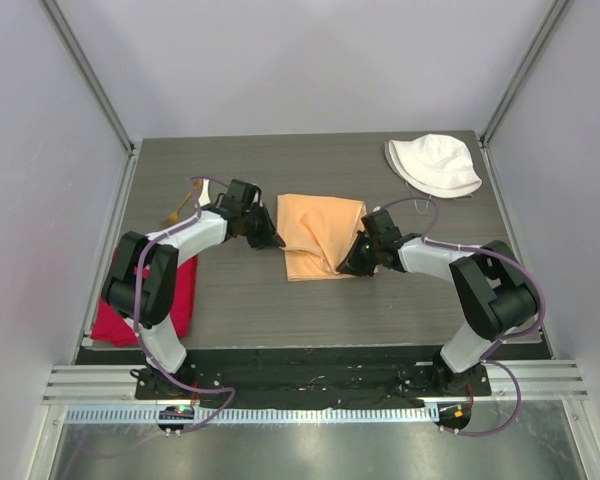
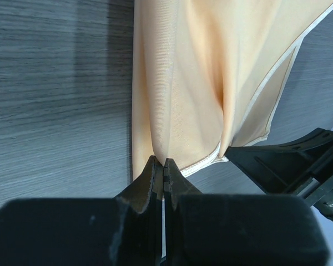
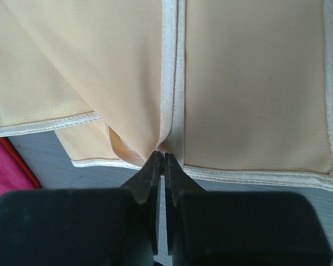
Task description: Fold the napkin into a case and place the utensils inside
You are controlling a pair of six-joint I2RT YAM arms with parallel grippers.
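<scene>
The peach napkin (image 1: 310, 220) lies partly folded in the middle of the table, with a flap drawn across its lower layer. My left gripper (image 1: 277, 242) is shut on the napkin's left folded edge; in the left wrist view that fold runs down into its fingertips (image 2: 156, 172). My right gripper (image 1: 342, 270) is down at the napkin's lower edge, its fingertips close together at the flap's corner where white hems meet, as the right wrist view shows (image 3: 162, 158); whether they hold cloth is unclear.
A red cloth (image 1: 180, 300) lies at the left, with wooden and white utensils (image 1: 176, 210) above it. A white bucket hat (image 1: 430, 160) lies at the back right with a wire-like item below it. The front of the table between the arms is clear.
</scene>
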